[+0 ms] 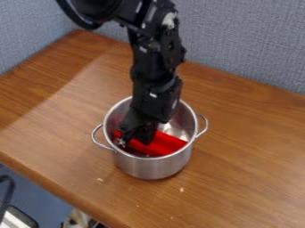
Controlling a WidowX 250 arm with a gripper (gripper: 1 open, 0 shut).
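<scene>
A steel pot point(150, 166) with two wire handles stands on the wooden table. Inside it lies a red object point(163, 144), partly hidden by the black gripper point(128, 135), which reaches down into the pot from above. The fingertips are dark against the pot's interior and the red object, so whether anything sits between them is hard to see; the gripper looks shut.
The wooden table point(244, 169) is clear to the left and right of the pot. A grey padded wall point(238, 44) runs behind it. At the lower left, past the table edge, are some dark and light items, cut off by the frame.
</scene>
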